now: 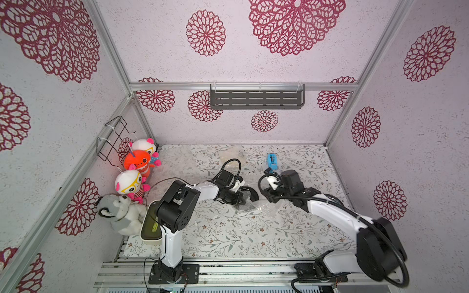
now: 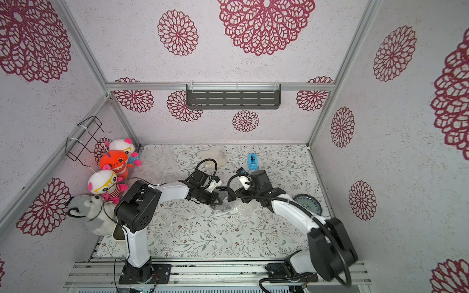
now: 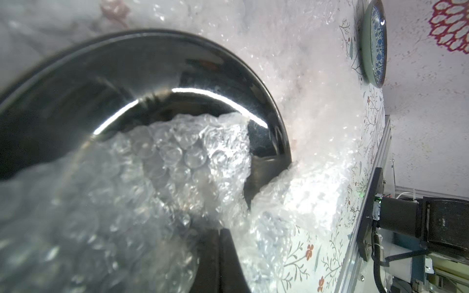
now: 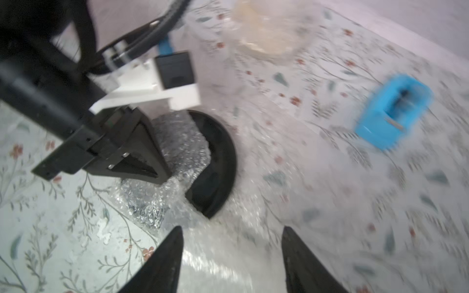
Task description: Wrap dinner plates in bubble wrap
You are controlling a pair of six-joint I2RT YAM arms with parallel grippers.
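A dark round plate (image 3: 161,58) lies on a sheet of bubble wrap, with a folded layer of bubble wrap (image 3: 195,156) covering part of it. My left gripper is shut over that folded layer; whether any film is pinched between its fingers does not show. In the right wrist view the uncovered part of the plate (image 4: 222,166) curves out past the film as a dark crescent. My right gripper hovers close by to the right, its fingers spread with nothing between them. A patterned plate (image 2: 308,204) rests at the table's right side.
A blue tape dispenser (image 1: 272,161) sits toward the back. A wrapped bundle (image 4: 268,29) lies near the back wall. Plush toys (image 1: 130,181) and a bin (image 1: 151,234) crowd the left edge. The front of the table is clear.
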